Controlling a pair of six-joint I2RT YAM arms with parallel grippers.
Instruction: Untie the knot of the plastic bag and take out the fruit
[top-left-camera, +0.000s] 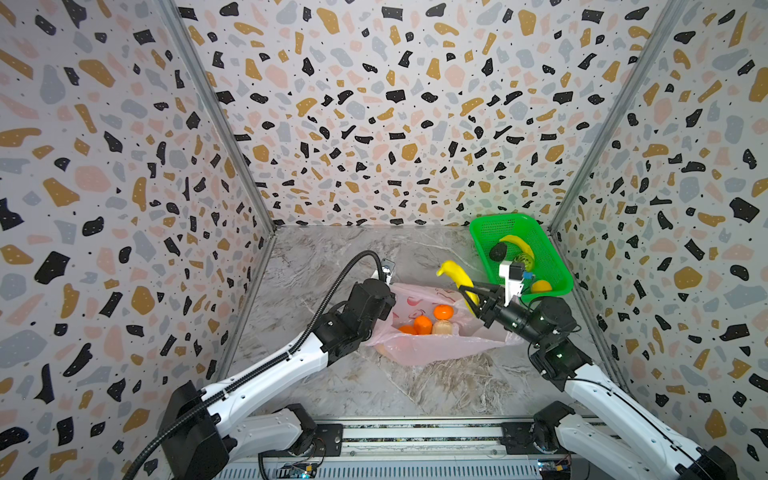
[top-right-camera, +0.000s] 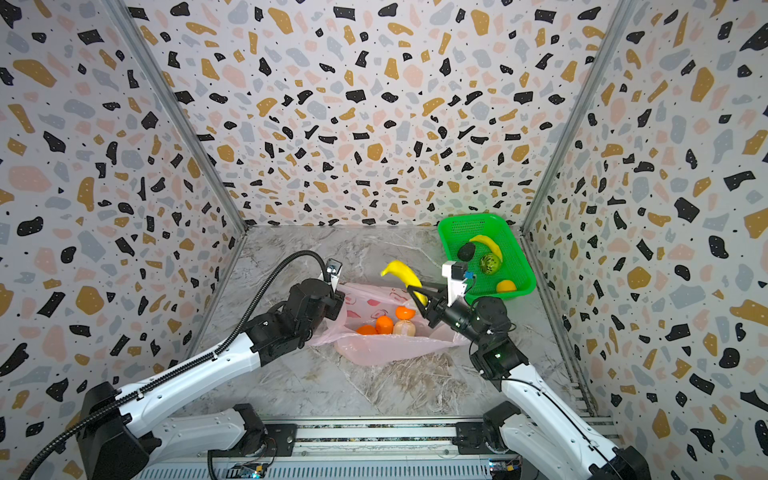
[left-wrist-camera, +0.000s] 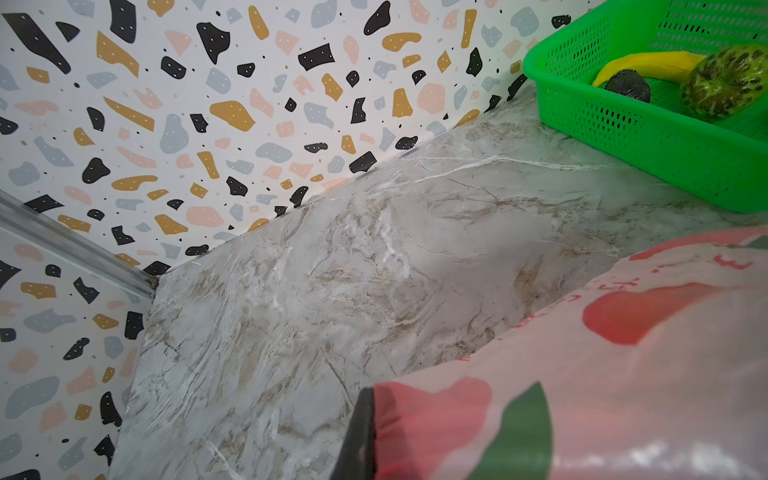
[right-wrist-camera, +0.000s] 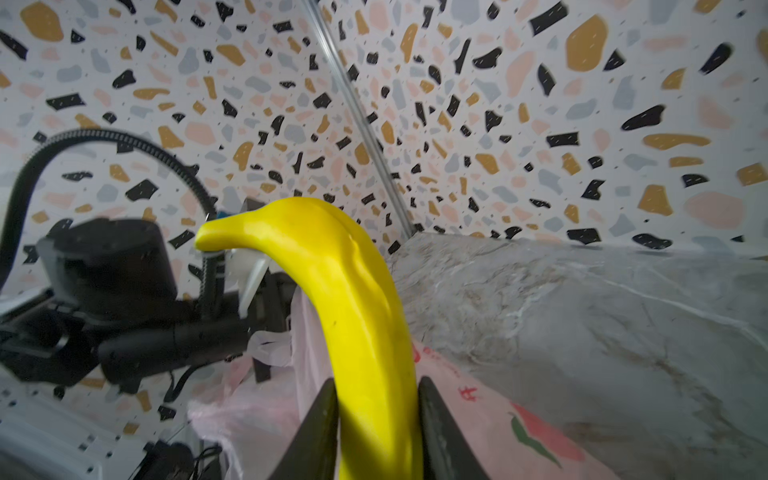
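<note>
The pink plastic bag lies opened on the counter, holding orange fruit and a pale round fruit. At its left end my left gripper is shut, with the bag's plastic at its fingers. My right gripper is shut on a yellow banana, held upright and tilted above the right part of the bag.
A green basket at the back right holds another banana, an avocado, a green speckled fruit and an orange fruit. The back left of the marble counter is clear.
</note>
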